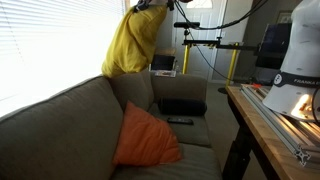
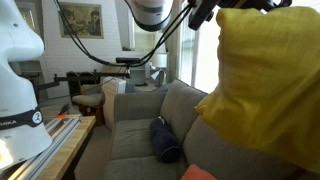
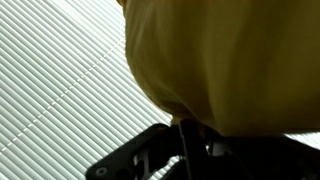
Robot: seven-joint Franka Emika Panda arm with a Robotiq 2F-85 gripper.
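Note:
A yellow cloth-like piece, perhaps a pillow (image 1: 134,42), hangs in the air above the back of the grey couch (image 1: 62,130). My gripper (image 1: 143,5) is shut on its upper edge, at the top of exterior view 1. In exterior view 2 the yellow pillow (image 2: 270,80) looms large at the right and hides part of the couch. The wrist view is mostly filled by the yellow pillow (image 3: 230,60), with the dark gripper below it; the fingertips are largely covered by fabric.
An orange pillow (image 1: 146,138) leans on the couch seat. A dark cushion (image 1: 183,107) lies at the far end, with a small dark remote-like object (image 1: 180,120) nearby. A wooden table (image 1: 275,140) stands at the right. Window blinds (image 1: 50,45) rise behind the couch.

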